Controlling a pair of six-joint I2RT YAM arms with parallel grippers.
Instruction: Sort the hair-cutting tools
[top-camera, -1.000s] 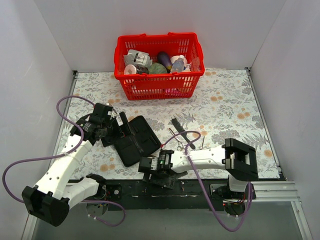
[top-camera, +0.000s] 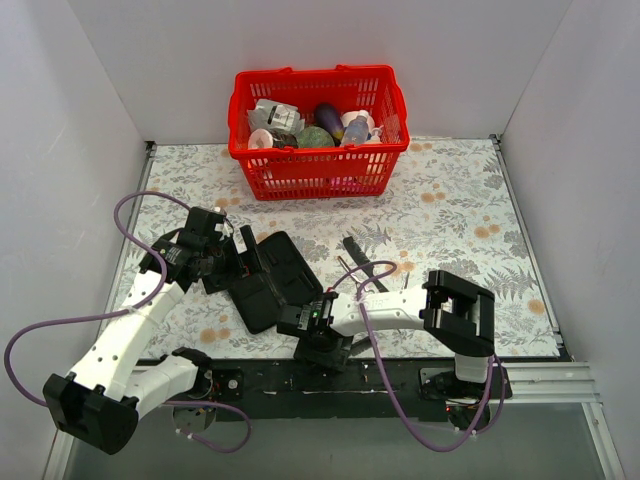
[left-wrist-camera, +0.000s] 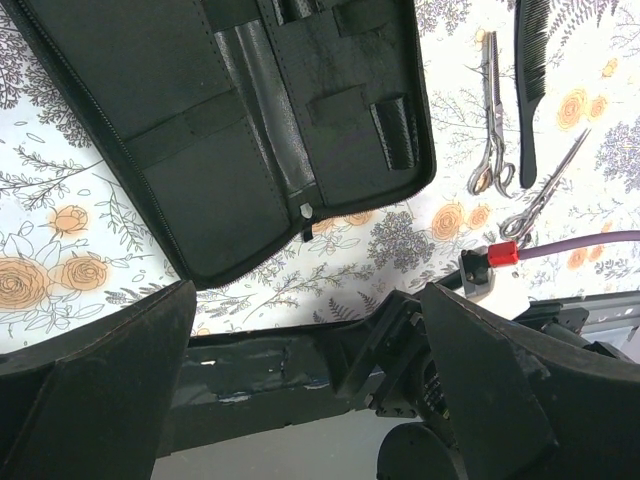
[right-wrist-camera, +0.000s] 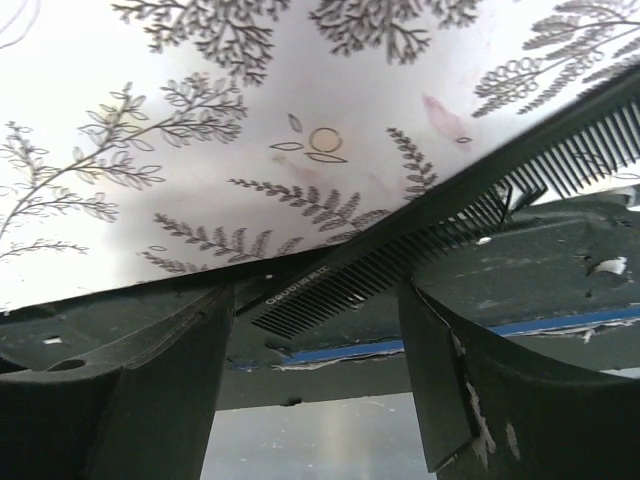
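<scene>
A black zippered case (top-camera: 260, 300) lies open at centre-left, its visible straps and pockets empty in the left wrist view (left-wrist-camera: 180, 150). My left gripper is open above it. To its right lie a black comb (left-wrist-camera: 530, 80) and two pairs of scissors (left-wrist-camera: 495, 120) (left-wrist-camera: 540, 200). Another comb (right-wrist-camera: 450, 215) lies slanting at the front edge, partly over the dark rail. My right gripper stands part open at that comb's lower end, which lies between its fingers; contact cannot be told.
A red basket (top-camera: 318, 175) of mixed items stands at the back. The patterned table (top-camera: 460, 210) is clear at the back right. A dark rail (top-camera: 250, 390) runs along the front, and purple cables loop over both arms.
The right arm has shifted slightly left over the last second, around the front-edge comb. The left arm has not moved.
</scene>
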